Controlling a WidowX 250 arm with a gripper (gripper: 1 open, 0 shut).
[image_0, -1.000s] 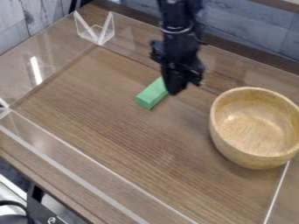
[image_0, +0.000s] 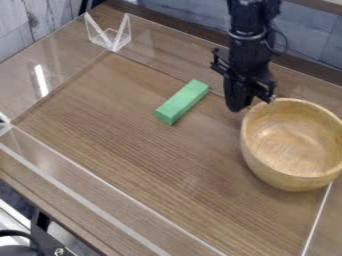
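Note:
My black gripper (image_0: 251, 92) is shut, with nothing visible between its fingers. It hangs over the upper left rim of a tan bowl (image_0: 291, 165) at the right. A green bar (image_0: 182, 102) lies on the wooden table left of the gripper, apart from it.
A clear wire-like holder (image_0: 110, 30) stands at the back left. The table (image_0: 114, 170) is mostly bare across the left and front. The grey back edge runs behind the arm, and a dark cable lies at the front left corner.
The gripper has moved right from above the green bar to the bowl's rim.

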